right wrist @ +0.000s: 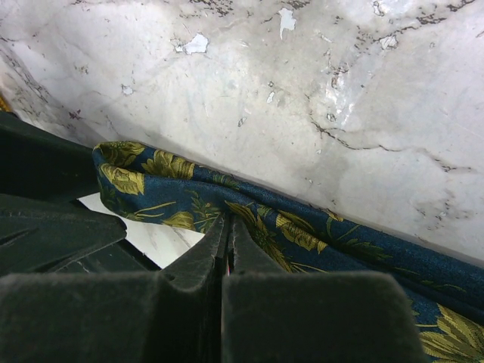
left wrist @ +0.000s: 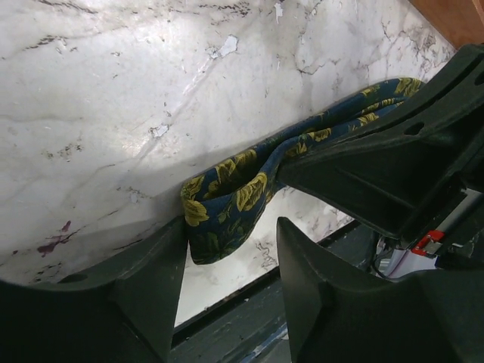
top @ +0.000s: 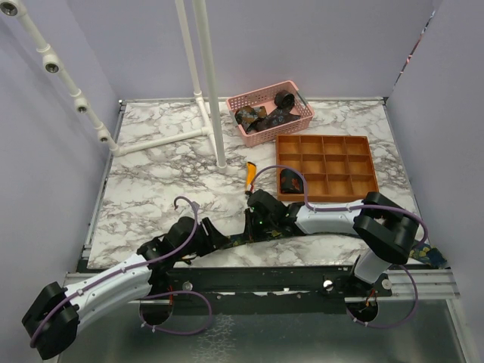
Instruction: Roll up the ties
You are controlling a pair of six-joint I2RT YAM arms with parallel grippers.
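Observation:
A navy tie with yellow flowers (left wrist: 227,212) lies folded lengthwise along the front of the marble table (top: 151,197), its left end bent into a short upright loop. My left gripper is open around that looped end, one finger on each side. My right gripper is shut, its tips pinching the tie (right wrist: 166,197) a little to the right of the loop. The tie runs on to the right under the right arm, with its far end hanging at the table's right front corner.
A wooden divided box (top: 336,162) holding one dark roll stands behind the right arm. A pink basket (top: 257,134) of dark items is at the back. An orange-handled tool (top: 250,172) lies near the box. White pipes stand at back left.

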